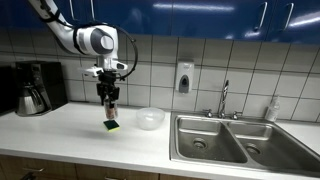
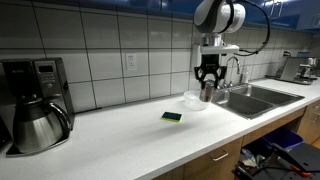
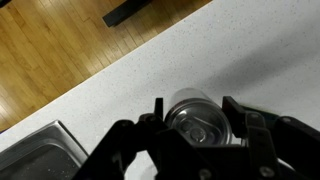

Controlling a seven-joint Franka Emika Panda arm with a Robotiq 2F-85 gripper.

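My gripper is shut on a small brown jar or can (image 3: 200, 128), its round, shiny metallic end facing the wrist camera. Exterior view 1 has the reddish-brown can (image 1: 111, 113) upright below the gripper, just above and behind a green and yellow sponge (image 1: 112, 126) in the image. From the other side, the can (image 2: 208, 94) appears held up off the counter, near a whitish bowl (image 2: 192, 101). That bowl (image 1: 150, 118) is right of the can in exterior view 1; its inside cannot be made out.
A double sink (image 1: 205, 140) with a faucet lies to the right. At the left stand a coffee maker (image 2: 35, 100) with a steel jug and, by the sink, a soap bottle (image 1: 272, 109). Bare counter (image 2: 110, 140) stretches between coffee maker and sponge.
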